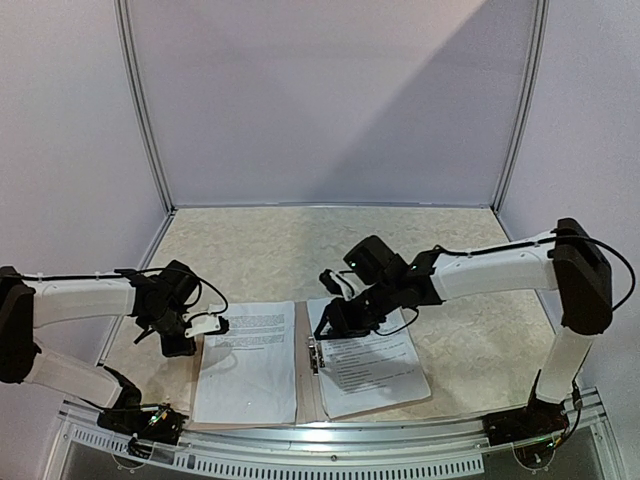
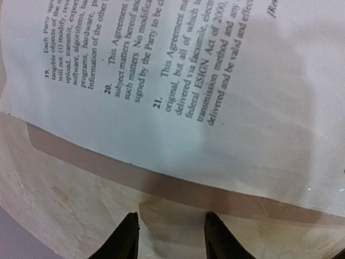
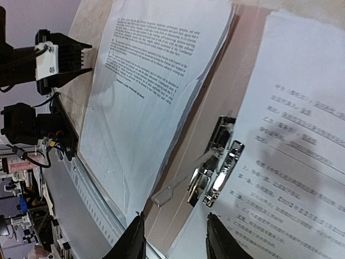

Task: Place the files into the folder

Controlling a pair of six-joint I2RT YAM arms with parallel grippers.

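Note:
The tan folder [image 1: 308,385] lies spread flat at the table's front. A printed file [image 1: 246,375] covers its left half, and a second file [image 1: 378,375] covers its right half. Between them sits the metal clip [image 3: 216,162], with a thin lever sticking out to one side. Over the upper part of the right-hand file hovers my right gripper, open and empty, fingers pointing toward the clip area. At the left file's outer edge is my left gripper, its fingers apart above the folder's border and bare table, holding nothing.
Bare table [image 1: 300,255] stretches behind the folder. A metal rail [image 1: 330,440] runs along the front edge, close to the folder. Walls stand at the back and both sides.

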